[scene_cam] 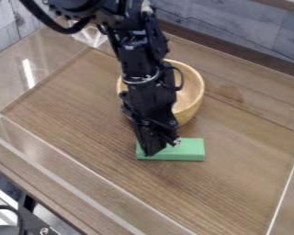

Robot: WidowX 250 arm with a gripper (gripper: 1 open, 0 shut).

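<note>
My black arm comes down from the top middle, its gripper [154, 143] low over a flat green rectangular block [186, 153] on the wooden table. The gripper covers the block's left part; whether the fingers touch or hold it, or how far they are open, I cannot tell. Behind the arm sits a round tan bowl [193, 93], partly hidden by it.
The wooden table [63, 138] is clear to the left and right of the block. A grey plank wall [260, 27] runs along the back right. Black cables lie at the bottom left corner.
</note>
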